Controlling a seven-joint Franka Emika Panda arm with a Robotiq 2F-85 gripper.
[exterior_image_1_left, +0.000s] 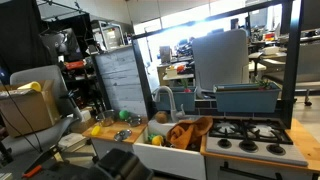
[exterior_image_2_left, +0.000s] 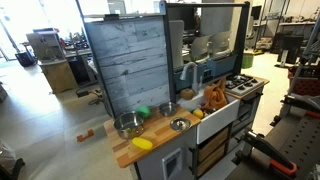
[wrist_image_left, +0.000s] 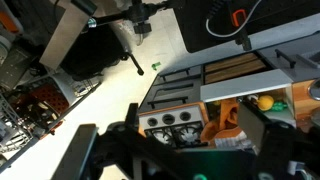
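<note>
My gripper stands open at the bottom of the wrist view, its dark fingers wide apart with nothing seen between them. Beyond it lies the toy kitchen. A white sink (exterior_image_1_left: 160, 157) holds an orange-brown item (exterior_image_1_left: 183, 136) and small yellow and green pieces, seen in the wrist view as a yellow piece (wrist_image_left: 265, 102). On the wooden counter, in exterior view 2, are a metal pot (exterior_image_2_left: 129, 124), a green item (exterior_image_2_left: 143, 112), a yellow item (exterior_image_2_left: 143, 143) and a metal strainer (exterior_image_2_left: 180, 125). Neither exterior view shows the gripper clearly.
A black-topped stove (exterior_image_1_left: 250, 130) stands right of the sink. The faucet (exterior_image_1_left: 172, 98) rises behind the basin, and a teal bin (exterior_image_1_left: 246, 99) sits on the shelf. A grey plank panel (exterior_image_2_left: 130, 74) backs the left counter. Dark posts frame the kitchen.
</note>
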